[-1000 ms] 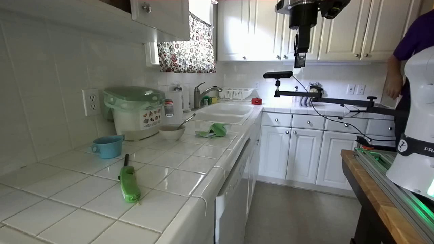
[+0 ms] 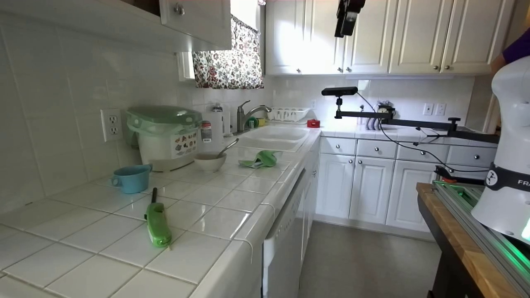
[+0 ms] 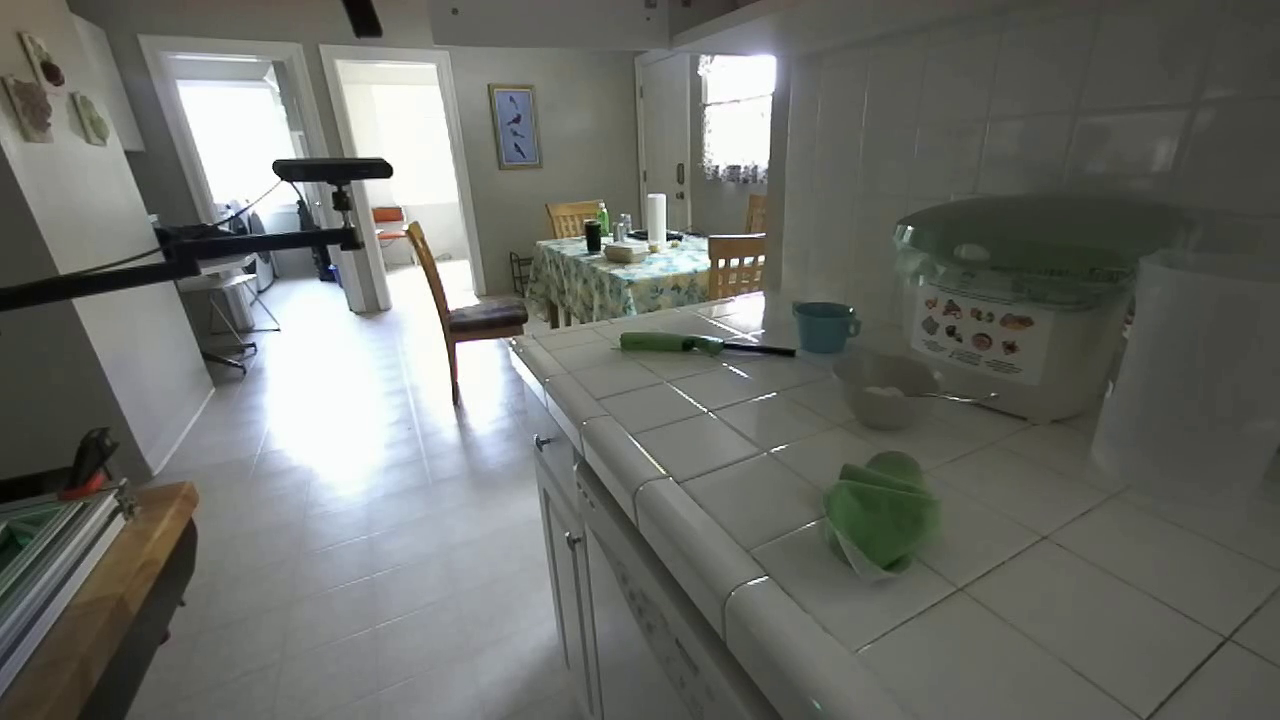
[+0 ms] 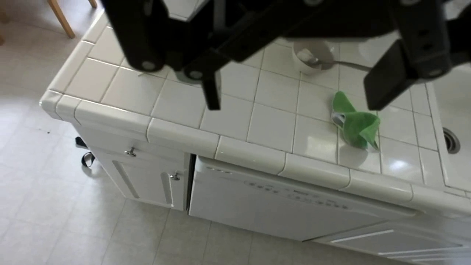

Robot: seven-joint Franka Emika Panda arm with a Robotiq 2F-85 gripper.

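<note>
My gripper is open wide high above the counter, with bare tile, a bowl and the green cloth visible beyond the gap. In exterior view 1 its end shows at the top edge. A crumpled green cloth lies on the tiles near the sink. Farther back sits a white bowl with a spoon leaning in it. Toward the near end of the counter are a blue cup and a green lighter with a black stem. The arm hides the cup in the wrist view.
A lidded white bin and a translucent pitcher stand along the wall. The sink is beyond the cloth. A camera boom reaches across the aisle. Open tile surrounds the lighter.
In exterior view 1 my gripper has risen and shifted left, nearly leaving the frame. The person at the right has moved mostly out of sight. Counter objects are unmoved.
</note>
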